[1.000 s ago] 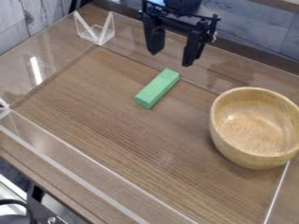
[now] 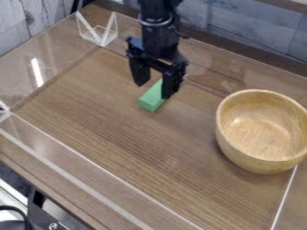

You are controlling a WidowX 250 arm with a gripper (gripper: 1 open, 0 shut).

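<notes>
A small green block (image 2: 151, 101) lies slantwise on the wooden table, just right of the middle. My dark gripper (image 2: 155, 70) hangs over its upper part, with its fingers spread apart on either side and nothing seen held between them. Whether the fingertips touch the table or the block cannot be told from this view.
A large tan bowl (image 2: 258, 135) sits at the right. A white wire-like object (image 2: 99, 29) is at the back left, and another (image 2: 10, 106) at the left edge. The front of the table (image 2: 120, 162) is clear.
My gripper has moved down and slightly left, to over the green block's upper part. The block and bowl are where they were.
</notes>
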